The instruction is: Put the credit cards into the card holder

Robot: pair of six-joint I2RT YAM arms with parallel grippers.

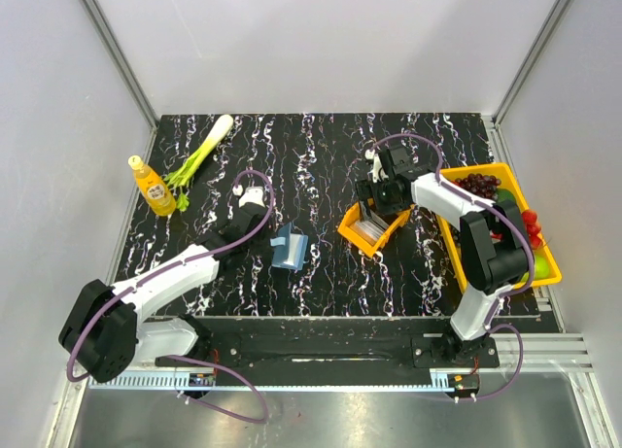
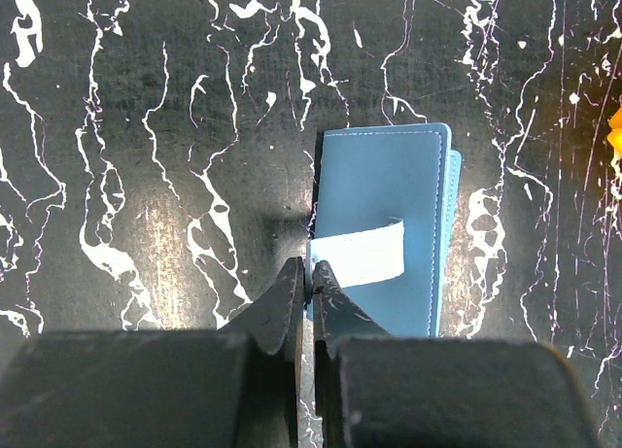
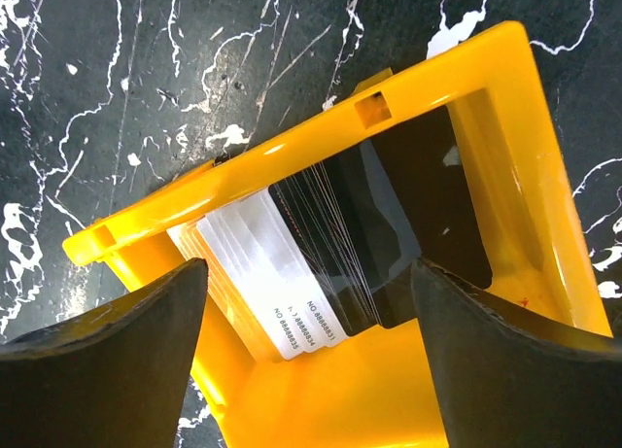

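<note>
The blue card holder (image 1: 295,252) stands partly open on the dark marbled table, its cover raised. My left gripper is shut on the near-left edge of that cover, where a white strip (image 2: 364,256) crosses the blue face (image 2: 381,190). Over the yellow tray (image 3: 282,156) my right gripper stands open, nothing between its fingers. Inside the tray lie white cards (image 3: 267,273) with printed numbers and a row of black cards (image 3: 403,205), all below the right fingertips. The holder's inner pockets are hidden in the left wrist view.
A yellow crate (image 1: 455,260) of fruit and vegetables stands at the right, beneath the right arm. At the far left are a yellow bottle (image 1: 153,186) and a leek-like vegetable (image 1: 204,152). Bare table lies between the holder and the tray.
</note>
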